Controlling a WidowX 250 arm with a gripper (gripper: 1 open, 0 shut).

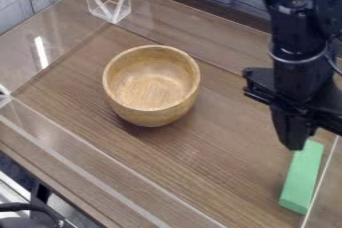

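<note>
My black gripper (290, 130) hangs at the right side of the view over the wooden table, shut, with nothing seen between its fingers. Just below and to the right of it lies a green rectangular block (301, 180). A round wooden bowl (151, 97) sits left of centre, well apart from the gripper.
The wooden table (174, 172) is mostly clear around the bowl and in front. A clear plastic piece (110, 6) is at the back left. Cables and the table's edge show at the lower left.
</note>
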